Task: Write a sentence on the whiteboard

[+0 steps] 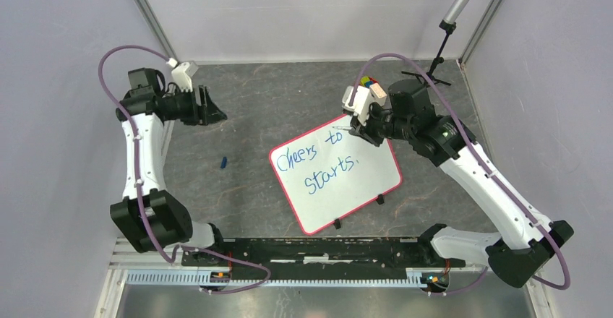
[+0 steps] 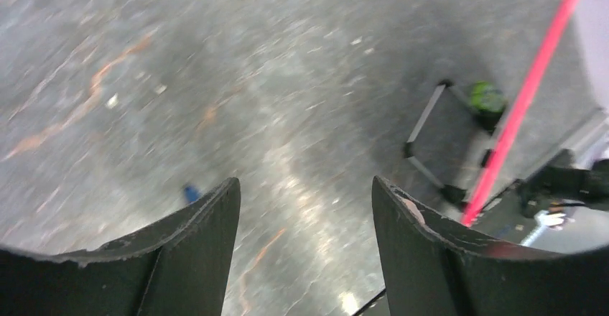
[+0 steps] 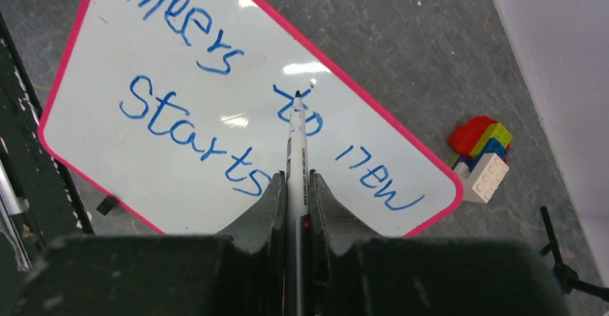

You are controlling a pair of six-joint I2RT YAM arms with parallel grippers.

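On the floor lies a whiteboard point(image 1: 325, 206) with a pink rim, bearing blue handwriting. In the right wrist view it reads "Cheers to new starts", the word "new" point(image 3: 377, 179) being hidden by my right arm in the top view. My right gripper is shut on a white marker point(image 3: 296, 140), its dark tip pointing away over the word "to"; whether the tip touches the board I cannot tell. My left gripper point(image 1: 214, 113) stands open, empty, over bare floor left of the board. A small blue marker cap point(image 1: 223, 162) rests on the floor below it.
Colourful toy blocks point(image 3: 482, 151) sit just beyond the board's far right corner. A black tripod point(image 1: 434, 72) stands to the right of them. Small black clips point(image 1: 337, 223) are at the board's near edge. Grey floor point(image 1: 246, 209) on the left is clear except for the small blue cap.
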